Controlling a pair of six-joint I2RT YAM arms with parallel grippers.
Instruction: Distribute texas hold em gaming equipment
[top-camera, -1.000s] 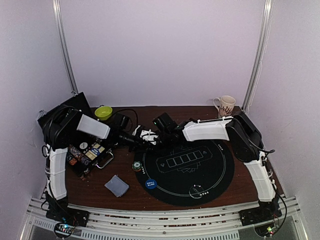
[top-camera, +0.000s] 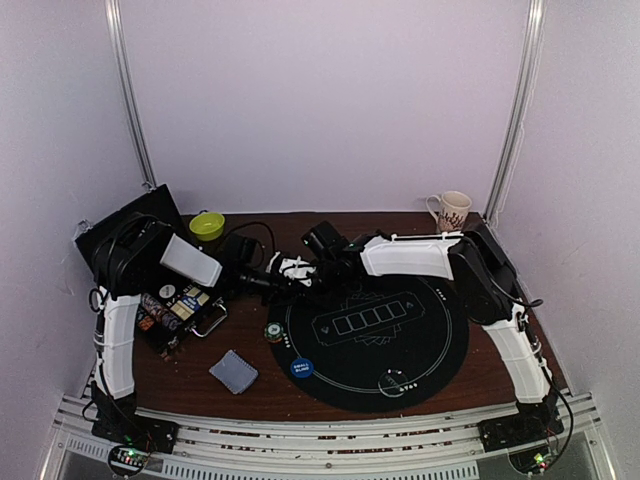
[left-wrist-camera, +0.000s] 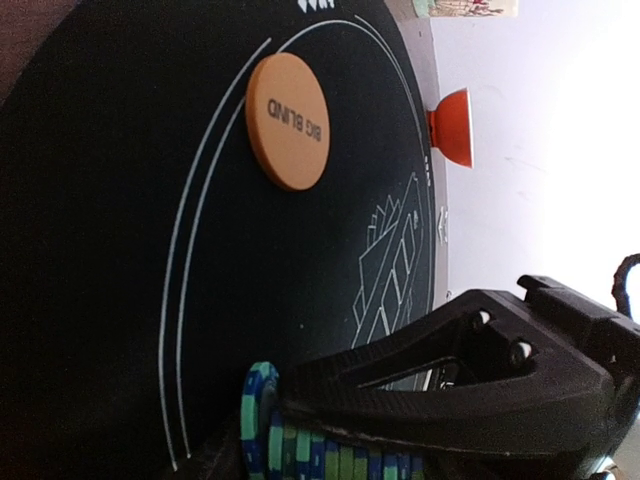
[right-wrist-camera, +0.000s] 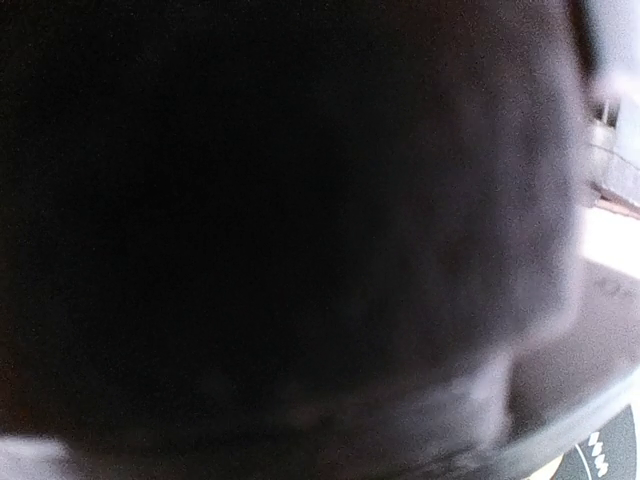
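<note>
My two grippers meet above the upper left of the black poker mat (top-camera: 440, 320). In the left wrist view a row of blue and green chips (left-wrist-camera: 345, 462) lies along the underside of a finger (left-wrist-camera: 340, 390) of my right gripper (top-camera: 288, 284). My right gripper (top-camera: 308, 276) is shut on the chips, though its fingertips are hard to make out. A big dark blurred shape fills most of the right wrist view. The orange BIG BLIND disc (left-wrist-camera: 288, 120) and the blue SMALL BLIND disc (top-camera: 302, 368) lie on the mat.
An open black case (top-camera: 165, 305) with chips and cards stands at the left. Near the mat's left edge sit some chips (top-camera: 273, 332) and a grey-blue cloth (top-camera: 234, 371). A green bowl (top-camera: 207, 225) and a white mug (top-camera: 451, 211) stand at the back.
Both arms hold almost the same place, grippers together over the mat, with only tiny shifts. Nothing on the table has visibly moved.
</note>
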